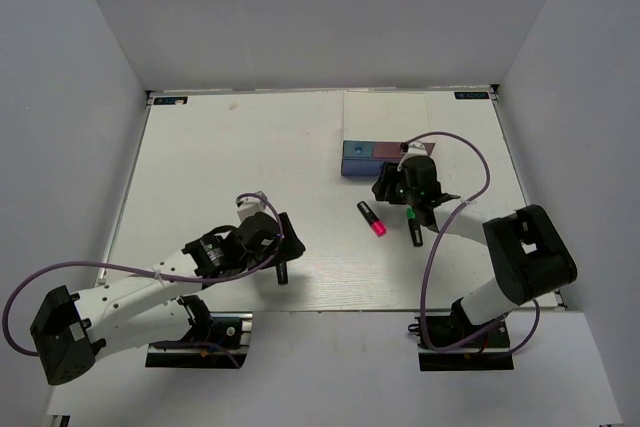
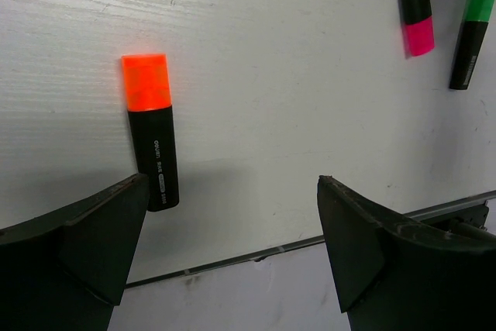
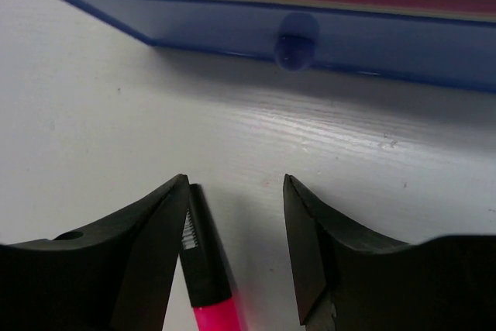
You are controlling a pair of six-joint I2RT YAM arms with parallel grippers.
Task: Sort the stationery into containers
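An orange-capped black highlighter [image 2: 155,141] lies on the table below my left gripper, which is open, the pen nearer its left finger. The pink-capped highlighter [image 1: 371,218] and the green-capped one [image 1: 415,228] lie on the right half of the table. My right gripper is part open in front of the blue box [image 1: 360,159]. Between its fingers nothing is held; the pink highlighter's black body [image 3: 203,261] lies on the table below, partly covered by the left finger.
The box's drawer front with a round knob [image 3: 294,50] faces my right gripper, and its lid [image 1: 385,112] is pale. Open table [image 1: 220,147] spreads across the left and back.
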